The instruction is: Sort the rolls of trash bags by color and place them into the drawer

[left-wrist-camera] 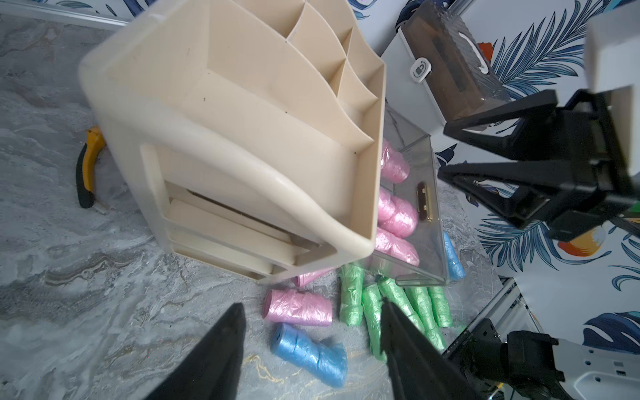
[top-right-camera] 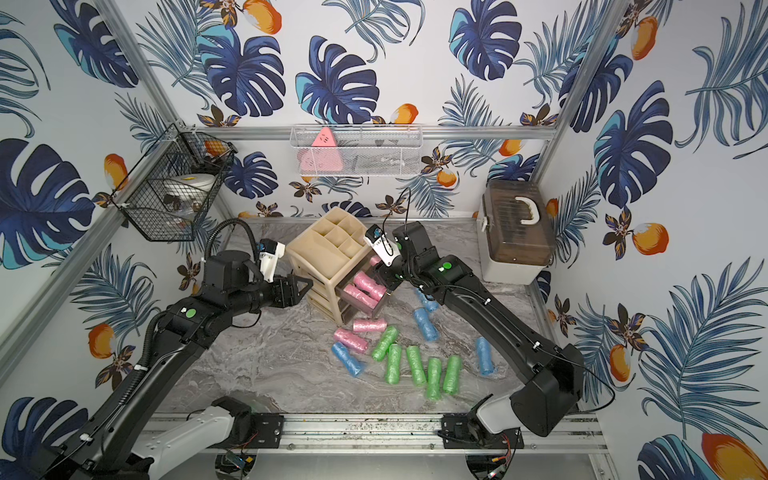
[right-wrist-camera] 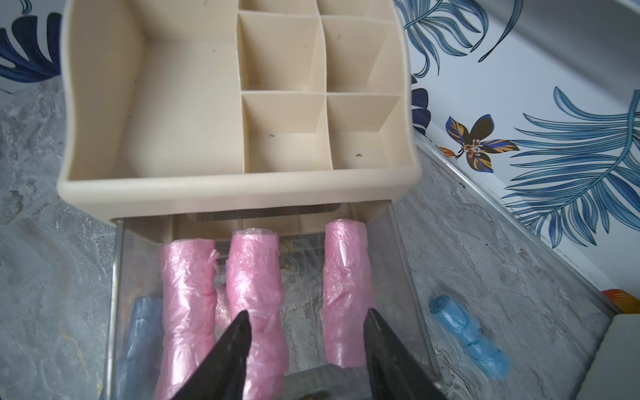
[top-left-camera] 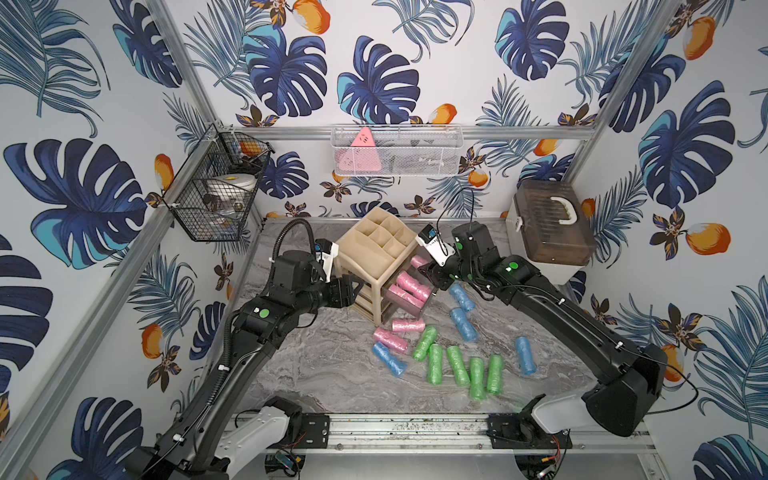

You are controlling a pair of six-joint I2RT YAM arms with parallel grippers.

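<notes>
Pulled out from the beige organizer (right-wrist-camera: 240, 190), the clear drawer (right-wrist-camera: 412, 293) holds three pink rolls: a left one (right-wrist-camera: 186, 300), a middle one (right-wrist-camera: 256, 286) and a right one (right-wrist-camera: 346, 286). My right gripper stands open above the drawer's front, apart from the rolls as far as shows. Left of the organizer, my left gripper is part open and empty. On the table lie pink rolls (top-left-camera: 408, 325), several green rolls (top-left-camera: 457, 365) and several blue rolls (top-left-camera: 462, 324).
Yellow-handled pliers (left-wrist-camera: 90, 163) lie behind the organizer's left side. A lidded box (top-left-camera: 553, 224) stands at the back right. A wire basket (top-left-camera: 397, 152) hangs on the back rail. The table's front left (top-left-camera: 312, 376) is clear.
</notes>
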